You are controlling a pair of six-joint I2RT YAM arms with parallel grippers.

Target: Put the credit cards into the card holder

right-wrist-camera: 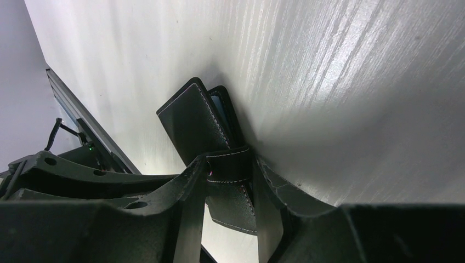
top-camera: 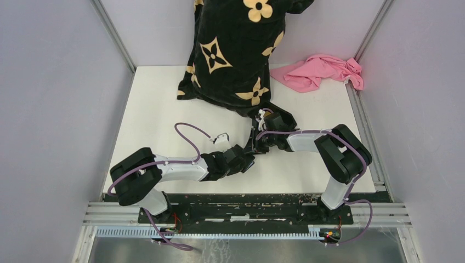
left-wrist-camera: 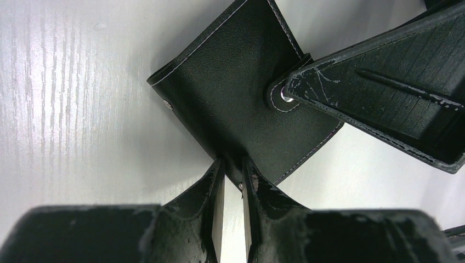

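Note:
A black stitched leather card holder (left-wrist-camera: 241,87) lies on the white table, under both grippers at the middle front in the top view. In the left wrist view my left gripper has its two fingertips close together on the holder's lower edge. In the right wrist view my right gripper straddles the holder (right-wrist-camera: 186,120) at its strap, fingertips against the leather; a thin bluish strip shows inside the holder's open edge. Whether either gripper grips firmly is unclear. No separate credit card can be made out.
A black patterned cloth (top-camera: 230,55) hangs over the back middle, with a dark tray-like item below it. A pink cloth (top-camera: 312,74) lies at the back right. The left part of the table (top-camera: 148,104) is clear.

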